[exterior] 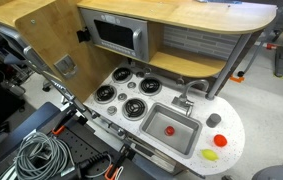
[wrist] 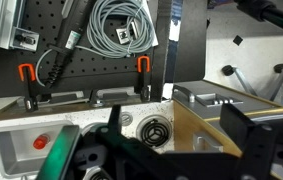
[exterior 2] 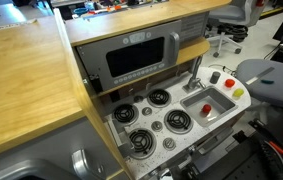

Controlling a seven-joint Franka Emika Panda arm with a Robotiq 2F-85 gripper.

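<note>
In the wrist view my gripper shows along the bottom edge, its dark fingers [wrist: 243, 136] spread well apart. It stands open, and no object is visible between them; part of the stove and counter edge shows in the gap. A small red object [exterior: 170, 130] sits in the grey sink [exterior: 156, 140]. On the rounded white counter end are a grey cup [exterior: 213, 120], a red round thing [exterior: 220, 141] and a yellow thing [exterior: 209, 155]. Several coil burners [exterior: 134, 108] lie left of the sink.
A silver microwave [exterior 2: 136, 60] is set under a wooden shelf [exterior: 191, 64] above the burners. The metal tap [exterior: 186, 98] rises behind the sink. A coiled cable [wrist: 119, 28] and tools lie on the black perforated board [wrist: 101, 72] in front of the counter.
</note>
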